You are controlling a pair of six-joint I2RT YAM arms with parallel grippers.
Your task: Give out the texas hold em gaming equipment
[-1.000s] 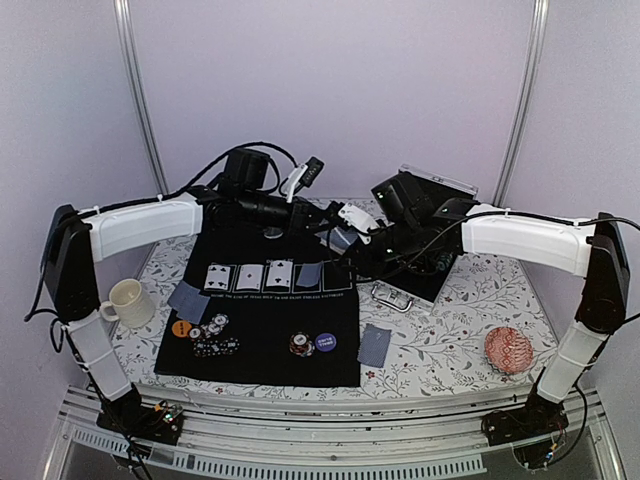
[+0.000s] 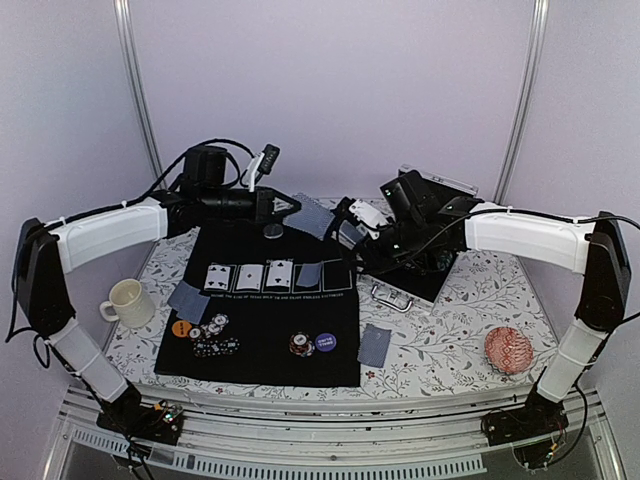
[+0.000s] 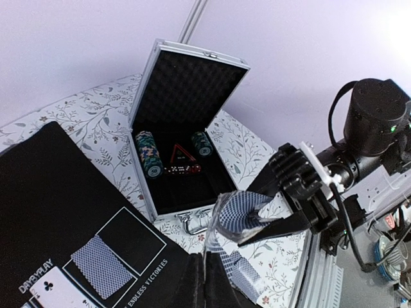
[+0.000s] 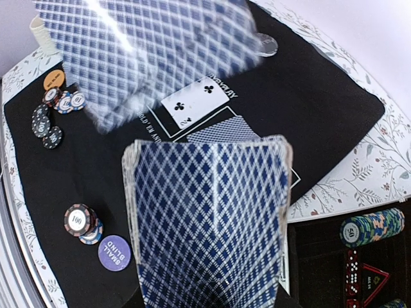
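Observation:
A bowed stack of blue-checked playing cards fills the lower middle of the right wrist view, with my right gripper shut on its sides. My left gripper is shut on a few blue-backed cards, slightly fanned, held in the air left of the stack. Those cards look blurred in the right wrist view and nearly edge-on between the fingers in the left wrist view. On the black mat, three face-up cards and one face-down card lie in the printed row; the right end box is bare.
Two-card hands lie face down left and right of the mat's front. Chips, an orange button and a purple button sit nearby. The open case stands back right; a mug stands left.
My left gripper has drawn away from the stack, up and to the left, and a few overlapping cards now show in it. The right arm has barely moved.

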